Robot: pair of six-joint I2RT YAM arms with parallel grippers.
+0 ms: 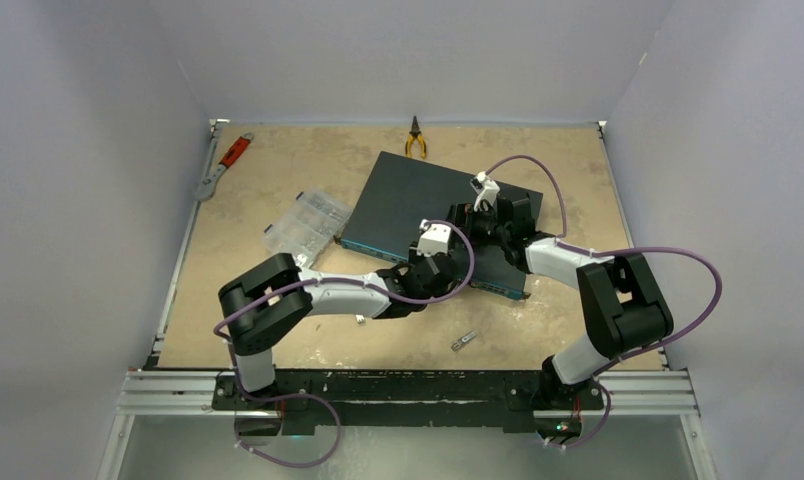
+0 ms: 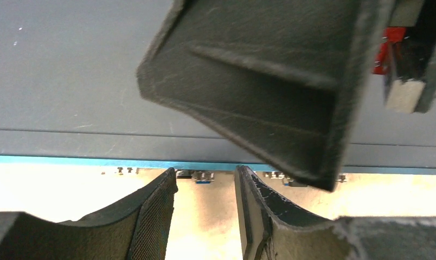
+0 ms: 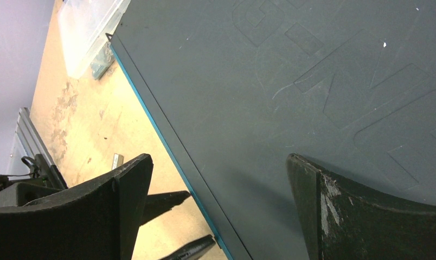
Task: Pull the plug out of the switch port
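Observation:
The dark switch lies tilted on the table, its blue-edged port side facing the front. In the left wrist view, small plugs or latches stick out along that edge, and one blue-black plug shows between my left gripper's fingers. Neither finger visibly touches it; the left gripper is part open at the port edge. My right gripper stands open above the switch's top, holding nothing. One of its dark fingers fills the upper part of the left wrist view. The ports themselves are partly hidden.
A clear compartment box stands left of the switch. Pliers lie behind it, and a red-handled tool at back left. A small metal piece lies near the front. Both arms are close together over the switch.

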